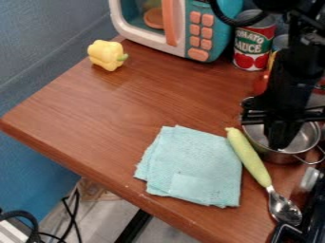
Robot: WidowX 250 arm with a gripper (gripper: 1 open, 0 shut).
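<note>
My black gripper (pixel 278 123) reaches down into the steel pot (pixel 305 143) at the right side of the table; its fingers are dark and I cannot tell whether they are open or shut, or whether anything is between them. A metal spoon with a pale yellow-green elongated handle (pixel 246 155) lies beside the pot. A folded light blue cloth (pixel 191 166) lies to the left of these.
A yellow pepper (pixel 105 54) sits at the back left. A toy microwave (pixel 172 24) and a tomato can (pixel 252 49) stand at the back; something red is partly hidden behind my arm. The table's left half (pixel 95 123) is mostly clear.
</note>
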